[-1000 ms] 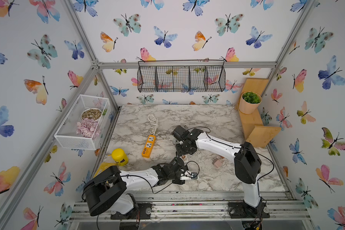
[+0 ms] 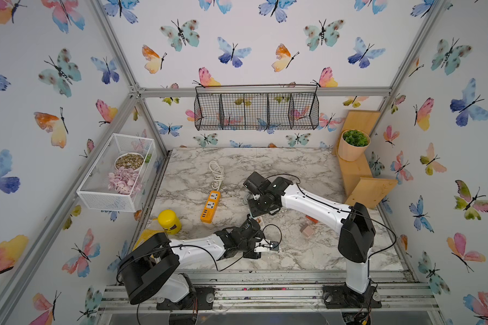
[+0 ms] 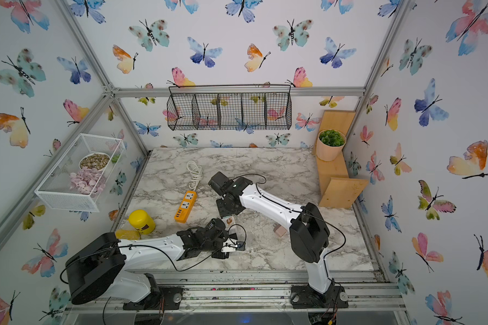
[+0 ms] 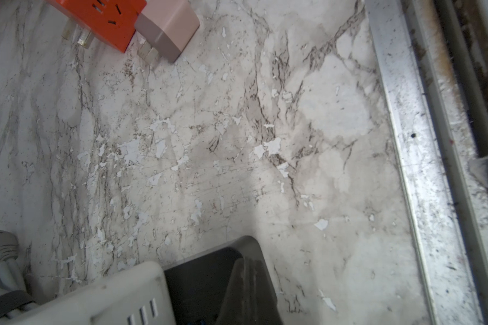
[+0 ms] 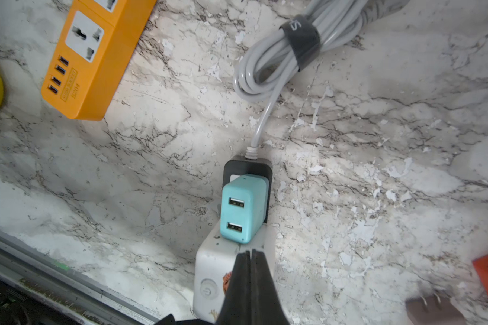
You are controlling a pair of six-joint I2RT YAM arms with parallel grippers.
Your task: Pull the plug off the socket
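Note:
A turquoise plug (image 5: 244, 208) with two USB ports stands in the black power strip (image 5: 247, 164), beside a white block (image 5: 208, 287). My right gripper is shut, its fingertips together with nothing between them. They hang over the white block, just nearer than the plug in the right wrist view, and the plug lies outside them. In the left wrist view the dark fingers of my left gripper appear together, in front of the black end of the strip; contact cannot be judged. White block (image 4: 114, 300) fills the lower left there.
An orange power strip (image 5: 100, 65) and a yellow container (image 2: 169, 221) lie to the left. Orange-red (image 4: 105, 19) and pink adapters (image 4: 168, 29) lie to the right. A bundled grey cable (image 5: 287, 59) lies behind. Bare marble tabletop surrounds the strip.
The plug still stands in the strip.

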